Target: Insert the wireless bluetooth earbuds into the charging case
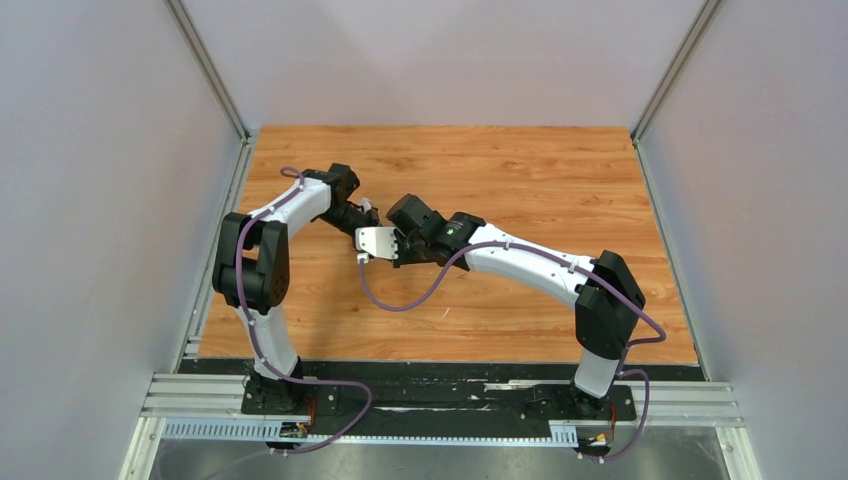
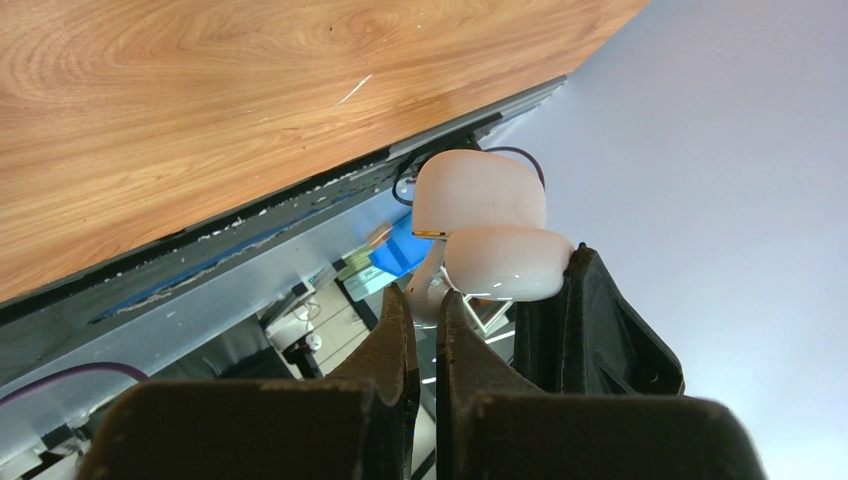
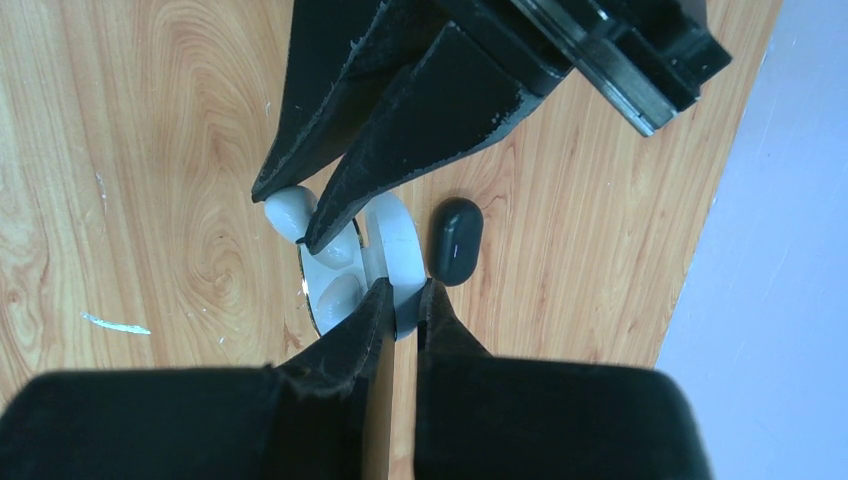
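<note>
The white charging case hangs open above the table. In the right wrist view, its lid (image 3: 398,245) is between the fingertips of my right gripper. The case's base (image 3: 315,272), with rounded hollows, faces left; whether a bud sits in the lower hollow I cannot tell. My left gripper reaches in from above, its tips against a white earbud (image 3: 288,210) at the base's upper end. From the left wrist, that earbud (image 2: 427,288) shows at the nearly closed tips, close beside the case (image 2: 480,190); how far it sits inside is hidden.
A black, pill-shaped object (image 3: 456,241) appears beyond the lid against the wood. Both arms meet left of the middle of the table, hiding the case from above. The table's right and far parts (image 1: 540,165) are bare.
</note>
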